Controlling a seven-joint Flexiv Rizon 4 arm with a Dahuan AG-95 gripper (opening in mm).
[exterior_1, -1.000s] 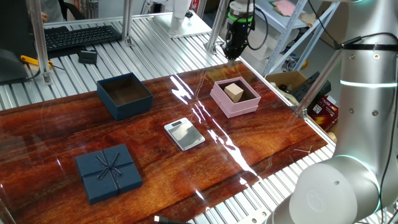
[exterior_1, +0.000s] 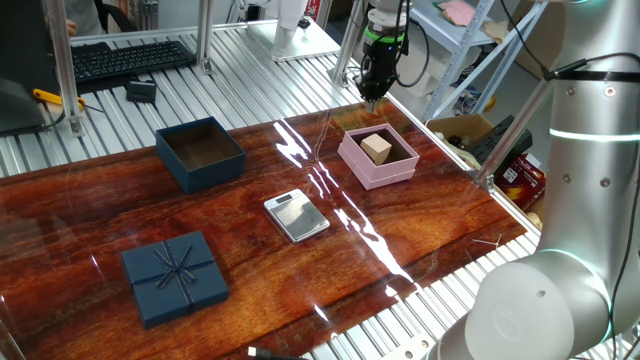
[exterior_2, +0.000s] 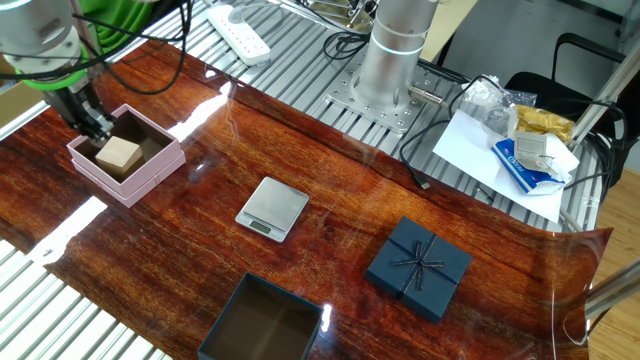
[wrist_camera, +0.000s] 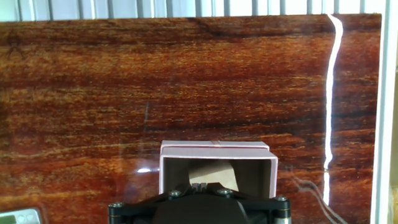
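Observation:
A pale wooden block (exterior_1: 376, 149) lies inside the open pink box (exterior_1: 377, 179), at the far right of the table in exterior view 1. Beyond that box, above the table's far edge, hangs my gripper (exterior_1: 372, 102). From the other side, the gripper (exterior_2: 104, 132) appears over the pink box's rim (exterior_2: 128, 193), near the block (exterior_2: 119, 154). In the wrist view the fingertips (wrist_camera: 195, 186) meet at the middle, shut, with nothing showing between them. They cover part of the block (wrist_camera: 214, 175) in the box (wrist_camera: 214, 152).
A silver scale (exterior_1: 297, 215) sits mid-table. An open dark blue box (exterior_1: 200, 172) and a blue lid with a bow (exterior_1: 176, 279) occupy the other side. Bare wood surrounds them. A power strip (exterior_2: 239, 35) lies on the slatted bench.
My gripper has come down slightly over the last second. The block, boxes and scale stay where they were.

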